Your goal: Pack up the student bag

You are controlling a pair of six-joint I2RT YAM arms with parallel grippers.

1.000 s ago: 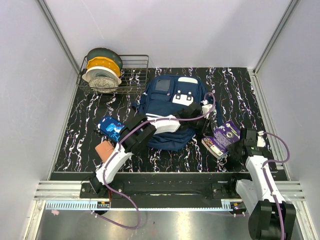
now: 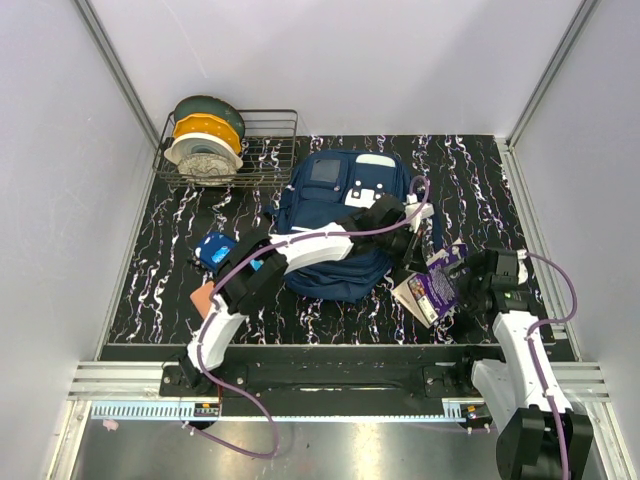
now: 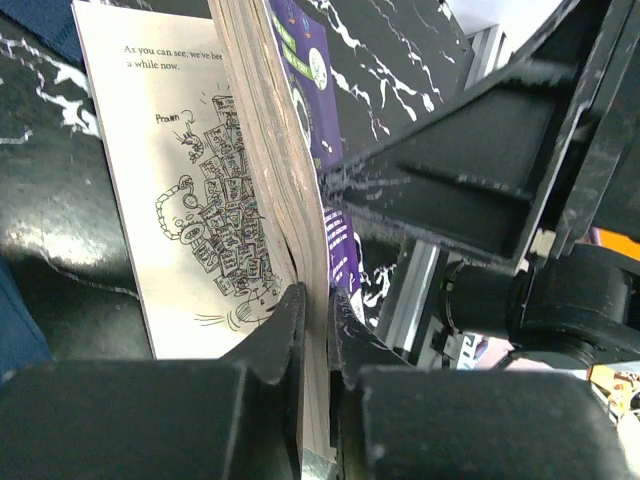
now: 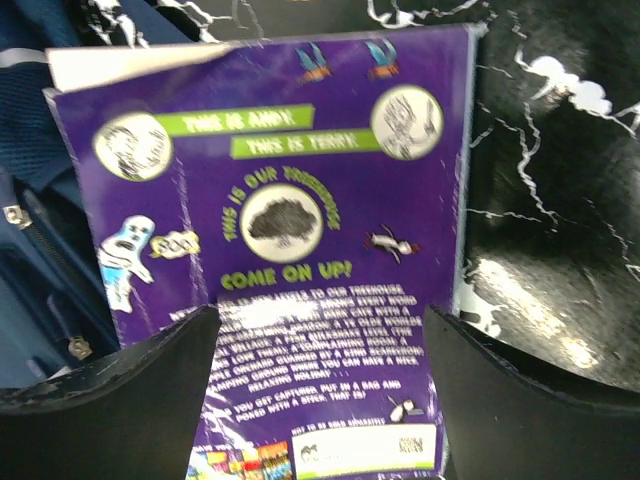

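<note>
A purple-covered book [image 2: 437, 291] stands tilted at the right of the counter, beside the bag. In the left wrist view its thick page block [image 3: 280, 150] runs between the fingers of my left gripper, which is shut on it; a cream page with a drawing [image 3: 200, 190] has fallen open to the left. My right gripper is open, its fingers apart across the purple back cover [image 4: 300, 240]; contact cannot be made out. The navy student bag [image 2: 325, 205] lies mid-counter, partly beneath my left arm.
A blue item [image 2: 214, 250] and a tan item [image 2: 203, 298] lie at the left, partly behind my left arm. A wire rack [image 2: 268, 125] with dishes stands at the back left. Black marble is clear behind the book at the right.
The book has shifted and tilted, and cream pages now show along its left side. My left forearm has swung left, covering more of the blue item. The right arm has barely moved.
</note>
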